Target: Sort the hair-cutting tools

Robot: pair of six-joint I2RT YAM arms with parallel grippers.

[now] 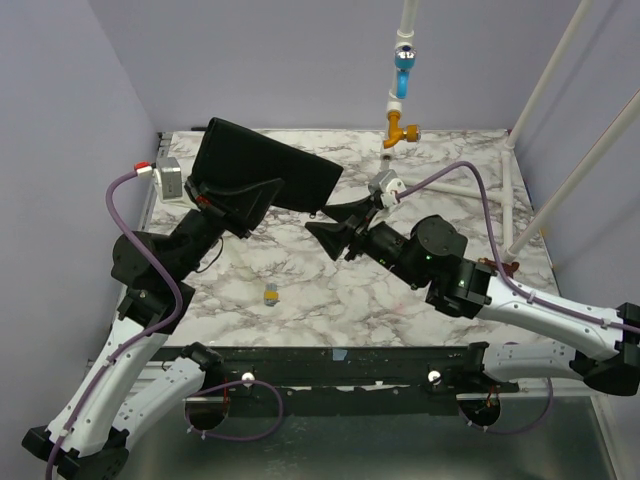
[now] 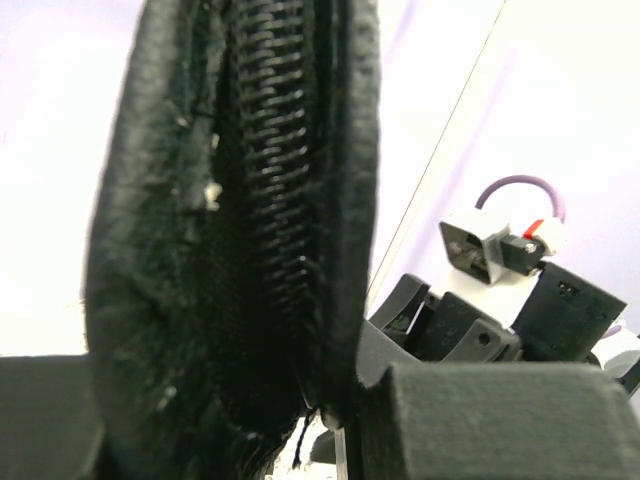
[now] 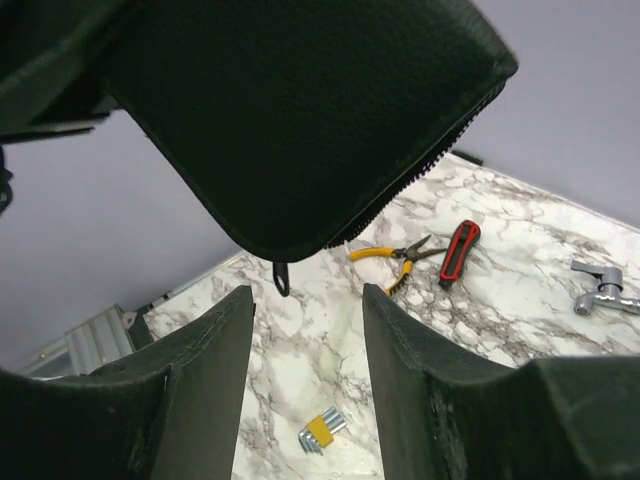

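A black zippered case (image 1: 265,165) is held up above the marble table, with my left gripper (image 1: 262,205) shut on it. In the left wrist view the case (image 2: 235,200) stands edge-on between the finger pads, its zipper teeth facing the camera. My right gripper (image 1: 325,230) is open beside the case's lower right corner. In the right wrist view, a small zipper pull (image 3: 281,279) hangs from the case's corner, above and between the open fingertips, not gripped. The inside of the case is hidden.
On the table lie yellow-handled pliers (image 3: 402,260), a red-and-black tool (image 3: 460,254), a metal tap (image 3: 603,289) and a small yellow-banded bundle (image 3: 322,429). Pipes with an orange valve (image 1: 398,131) rise at the back. The front middle of the table is mostly bare.
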